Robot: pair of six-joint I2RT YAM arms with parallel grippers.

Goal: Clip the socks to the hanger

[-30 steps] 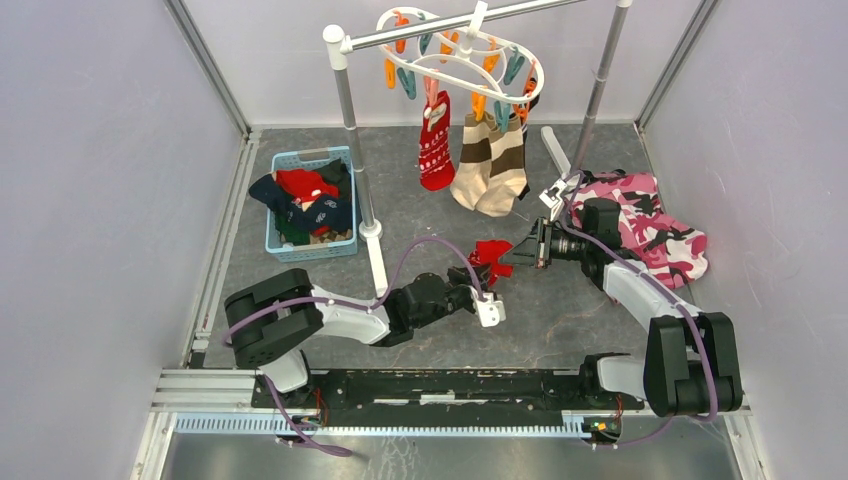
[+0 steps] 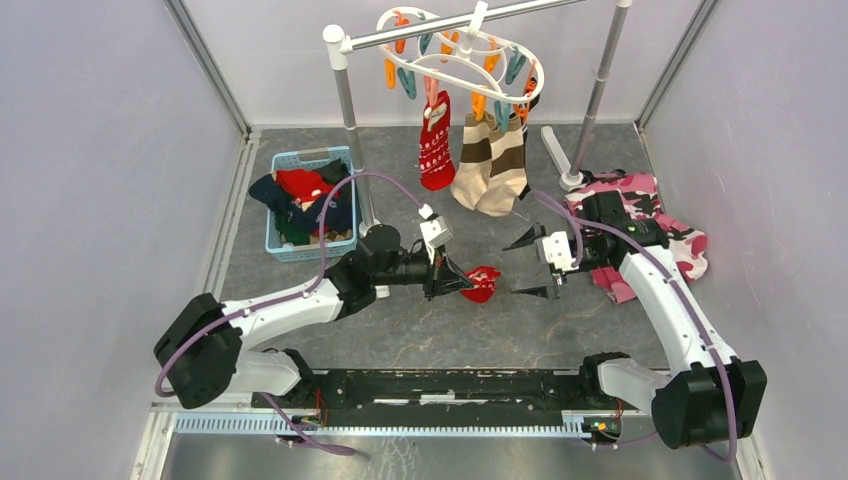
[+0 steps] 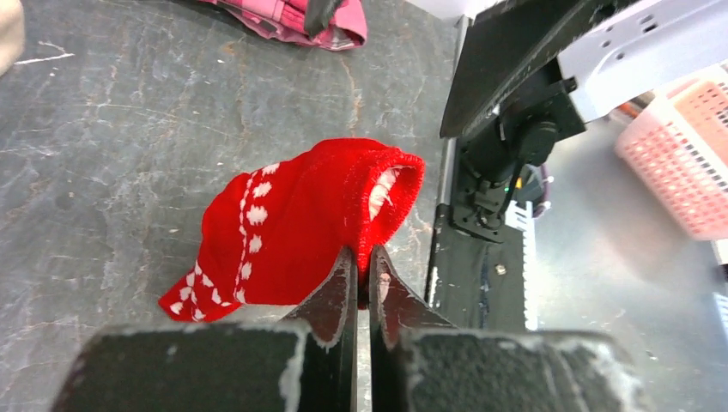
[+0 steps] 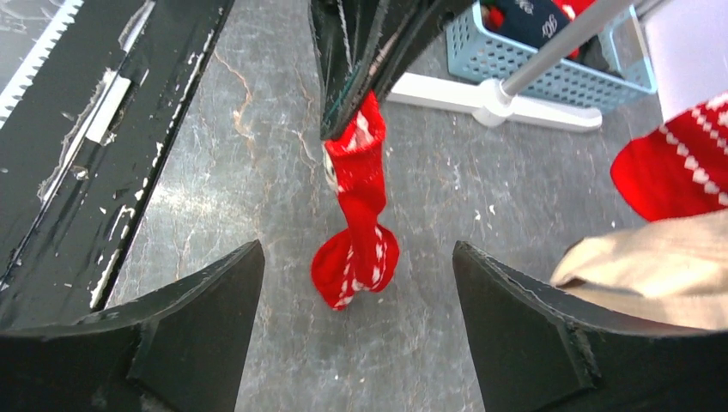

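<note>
A red sock (image 3: 292, 223) with white marks hangs from my left gripper, which is shut on its edge. Seen from above, that sock (image 2: 482, 284) is over the middle of the floor. My right gripper (image 2: 532, 266) stands wide open to the right of it, its fingers apart and empty; in the right wrist view the sock (image 4: 360, 206) shows beyond those fingers (image 4: 185, 300). The white oval hanger (image 2: 525, 62) carries several orange, pink and teal clips. A red patterned sock (image 2: 436, 145), a striped beige-brown sock (image 2: 488, 170) and something dark behind it hang there.
On the left, a blue basket (image 2: 290, 252) holds several dark and red socks. A pink camouflage cloth (image 2: 680, 245) lies at the right by the stand's pole (image 2: 597, 95). Floor between the arms and the hanger is clear.
My right gripper has let go of the red sock, opened and turned. The left gripper swung round and shifted slightly left with the sock in it.
</note>
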